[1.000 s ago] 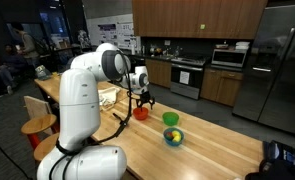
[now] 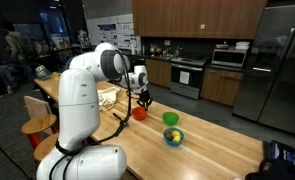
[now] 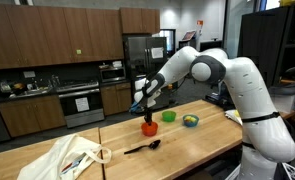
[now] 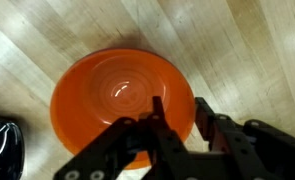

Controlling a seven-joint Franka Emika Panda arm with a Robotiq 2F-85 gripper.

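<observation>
An orange-red bowl (image 2: 139, 114) stands on the wooden table, and in the wrist view the bowl (image 4: 107, 90) looks empty. My gripper is at its right rim in that view. One fingertip (image 4: 157, 105) shows over the inside of the bowl, the other lies just outside the rim. The fingers stand apart, with the rim passing between them and a gap visible beside it. In the second exterior view the gripper (image 3: 147, 119) is low over the bowl (image 3: 149, 129); contact cannot be made out there.
A green bowl (image 2: 170, 118) and a blue bowl (image 2: 173, 139) with colourful items stand farther along the table. A black object (image 3: 142, 147) lies near the orange-red bowl, and a white cloth (image 3: 72, 160) covers one end. Bare tabletop surrounds them.
</observation>
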